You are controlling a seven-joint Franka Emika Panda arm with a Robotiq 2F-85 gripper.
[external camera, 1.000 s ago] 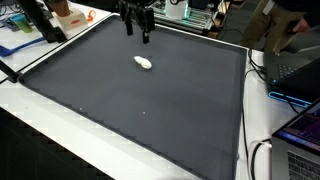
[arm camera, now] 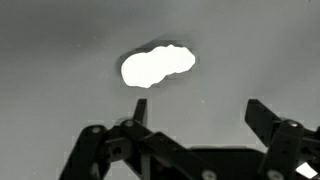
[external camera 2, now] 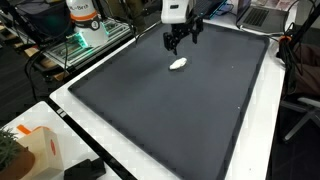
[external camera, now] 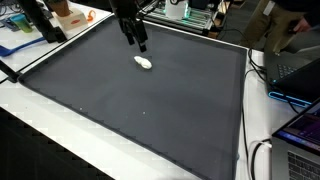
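A small white object (external camera: 143,62), longish and rounded with a bumpy outline, lies on the dark grey mat (external camera: 130,110). In the wrist view the white object (arm camera: 157,64) sits above and between the two fingers, apart from both. My gripper (external camera: 137,44) is open just behind it in exterior view 1, its fingers spread and empty. Exterior view 2 has the gripper (external camera 2: 182,46) close to the white object (external camera 2: 178,63), above the mat. Its black fingers (arm camera: 140,112) show wide apart at the bottom of the wrist view.
Most of the mat is bare. Laptops (external camera: 292,95) stand along the right side in exterior view 1, with a black cable (external camera: 257,68) nearby. The base of another robot arm, white with an orange band (external camera 2: 87,22), is at the left in exterior view 2.
The gripper has shifted slightly toward the left and nearer the white object in exterior view 1. The white object has stayed in place.
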